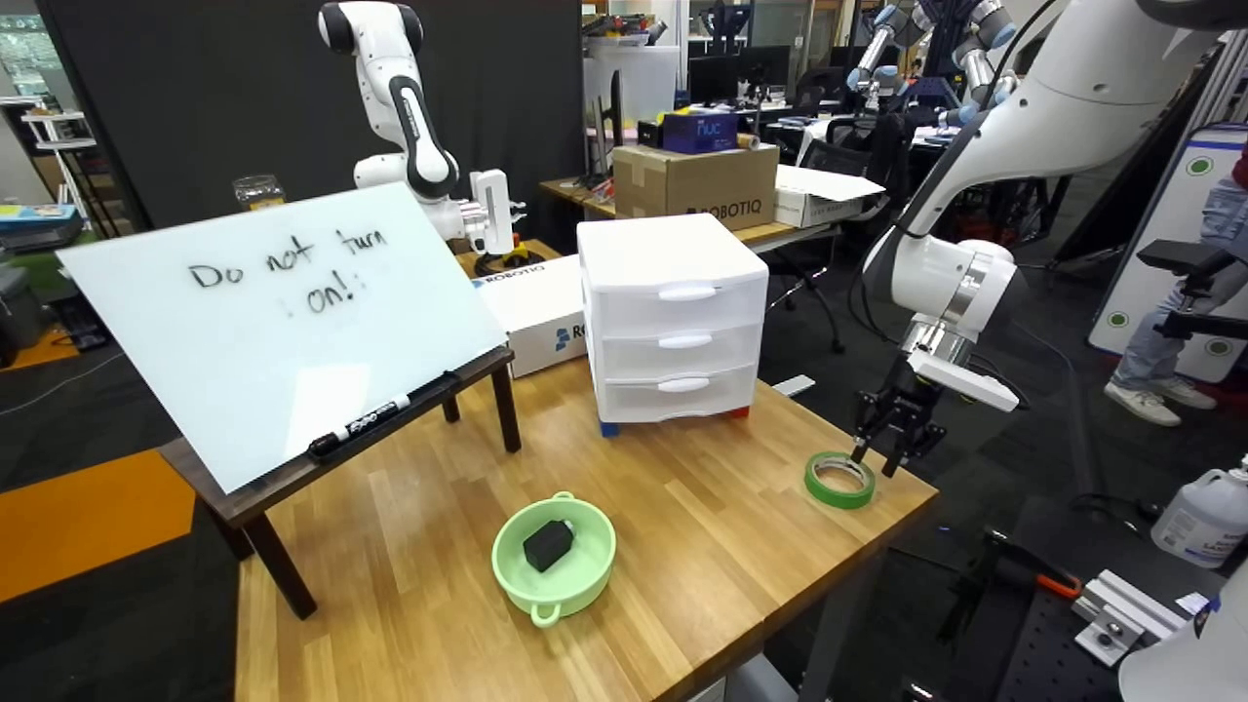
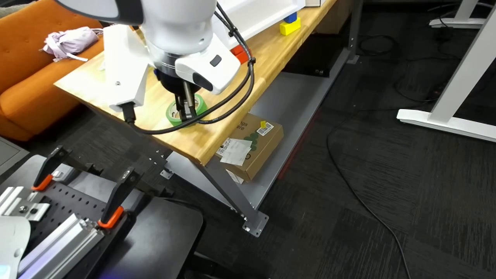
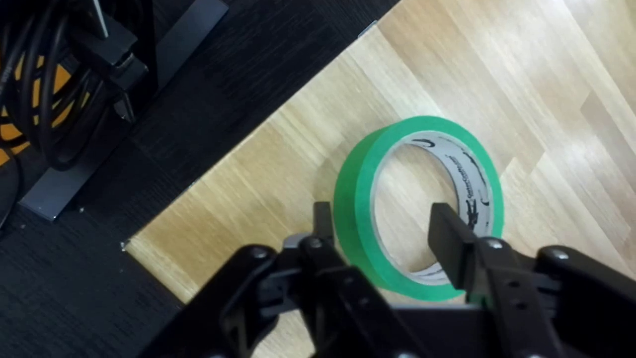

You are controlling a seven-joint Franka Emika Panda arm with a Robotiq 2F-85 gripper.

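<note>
A roll of green tape (image 1: 838, 497) lies flat near the right corner of the wooden table (image 1: 702, 515). Just over it, my gripper (image 1: 877, 460) points down with its fingers apart. The wrist view has one finger (image 3: 323, 222) outside the roll's left edge, while the other finger (image 3: 447, 238) is over the roll's opening near its right inner wall. Nothing is clamped between them, though part of the green ring (image 3: 353, 200) lies in the space below. In exterior view 2 the arm partly covers the tape (image 2: 172, 114).
A white drawer unit (image 1: 673, 316) stands behind, left of the tape. A light green bowl (image 1: 597, 560) with a black block (image 1: 547, 545) sits mid-table, and a whiteboard (image 1: 292, 339) leans at left. The table edge is close to the tape. Bare wood lies between bowl and tape.
</note>
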